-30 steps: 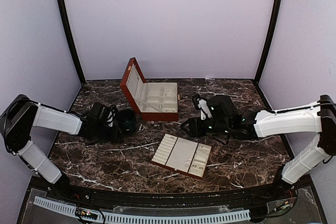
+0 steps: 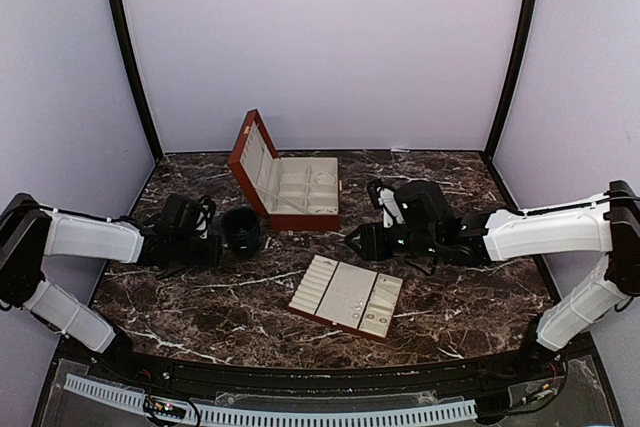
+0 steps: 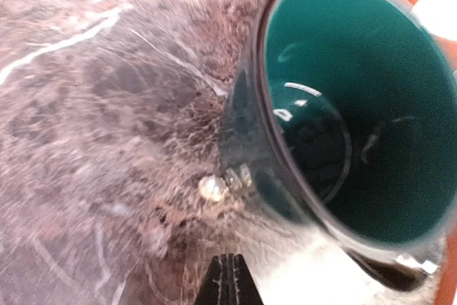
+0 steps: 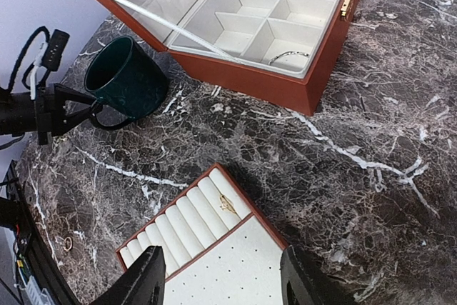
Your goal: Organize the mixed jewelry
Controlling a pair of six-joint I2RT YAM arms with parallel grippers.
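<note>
A dark green mug [image 2: 243, 232] stands left of the open brown jewelry box [image 2: 305, 215]. In the left wrist view a pearl-like piece [image 3: 213, 188] lies on the marble at the base of the mug [image 3: 357, 148]; my left gripper is shut beside them, nothing seen between its fingers. The removed tray [image 2: 345, 292] holds small pieces, including a gold one [image 4: 228, 205] in a ring slot. Bracelets [image 4: 285, 56] lie in box compartments. My right gripper [image 2: 370, 239] is open above the tray's back right, nothing between its fingers.
A small ring [image 4: 68, 243] lies on the marble in the right wrist view. Walls enclose the table [image 2: 200, 317] at back and sides. Bare marble surrounds the tray, especially at front left and back right.
The fingers of my left gripper closed without catching the pearl-like piece at the base of the mug. My left gripper has drawn back slightly leftward from the mug. The right arm, box and tray have not visibly moved.
</note>
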